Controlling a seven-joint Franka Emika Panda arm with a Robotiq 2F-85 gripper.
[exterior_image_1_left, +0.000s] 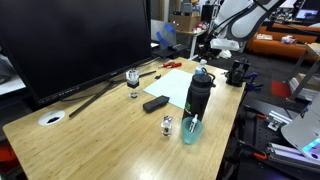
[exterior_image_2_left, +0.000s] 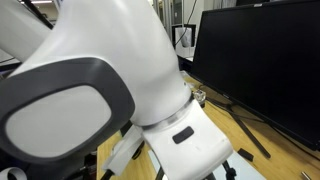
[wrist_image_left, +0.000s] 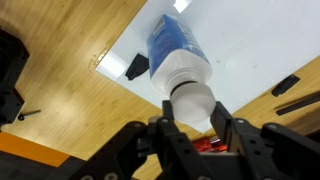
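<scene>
In the wrist view, a bottle with a white cap and a blue label is seen from above its cap end. The dark fingers of my gripper reach in from the bottom edge and are shut on the capped end. Whether the bottle's base touches the surface below cannot be told. White arm housing covers much of exterior view 2 and hides the gripper there.
White paper lies beneath the bottle on the wooden table. In exterior view 1, a black cylinder and a teal container stand near the front edge. A monitor lines the back. Table at left is mostly clear.
</scene>
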